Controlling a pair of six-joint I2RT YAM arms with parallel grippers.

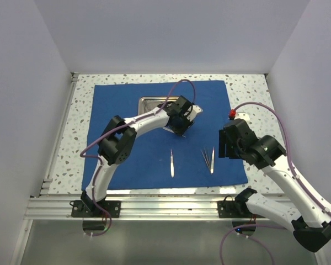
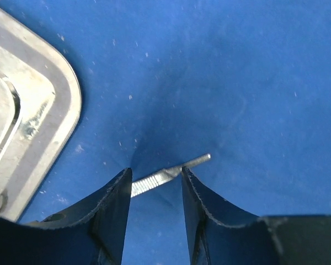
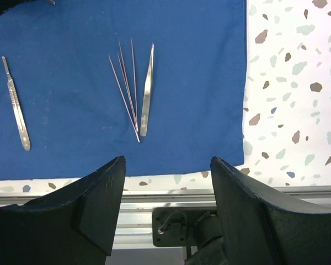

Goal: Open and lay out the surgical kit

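In the left wrist view, a small metal instrument [image 2: 154, 181] lies on the blue cloth [image 2: 254, 127]; its left end runs behind a fingertip. My left gripper is open just above it, with the instrument's middle showing between the fingertips. The silver tray [image 2: 60, 118] sits to the left. Over the cloth's right side hangs my right gripper, fingers apart and nothing between them. Laid out in the right wrist view are a scalpel handle [image 3: 16, 110], tweezers [image 3: 147, 96] and several thin needle-like pieces [image 3: 124, 91].
Speckled tabletop [image 3: 292, 99] borders the cloth. A metal rail [image 1: 154, 205] runs along the front edge. The left arm [image 1: 146, 124] covers part of the tray. Bare cloth stretches across the front left and far right.
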